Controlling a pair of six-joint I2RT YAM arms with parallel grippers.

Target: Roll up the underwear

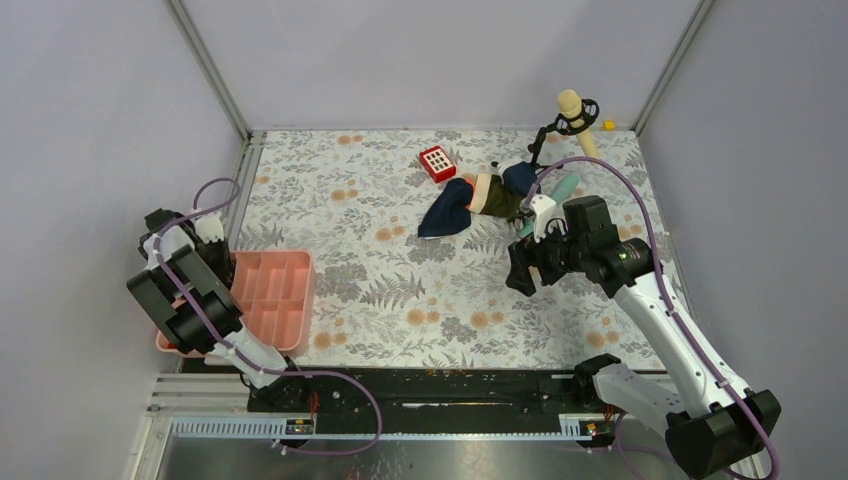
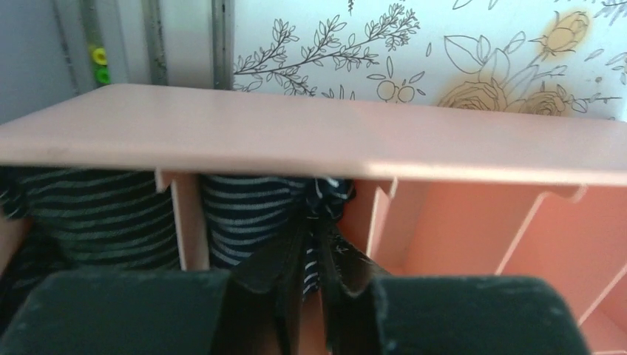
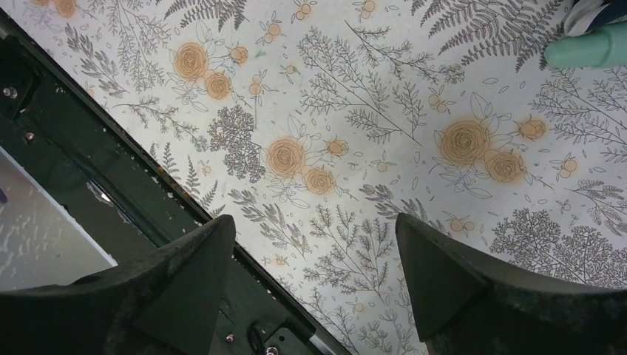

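Observation:
In the left wrist view, dark underwear with pale stripes (image 2: 248, 211) sits in one compartment of the pink organiser box (image 2: 310, 140). A second striped dark piece (image 2: 96, 222) fills the compartment to its left. My left gripper reaches down at the first piece, its fingers close together with a narrow gap, their tips against a bunched bit of cloth. Whether cloth is pinched between them is hard to make out. Over the right side of the table, my right gripper is wide open above bare tablecloth, nothing between its fingers.
Several compartments at the right of the box (image 1: 285, 290) are empty. Toward the back lie a red box (image 1: 437, 163), a navy and olive cloth (image 1: 450, 208), a green bottle (image 1: 563, 188) and a lamp-like stand (image 1: 570, 105). The table's middle is clear.

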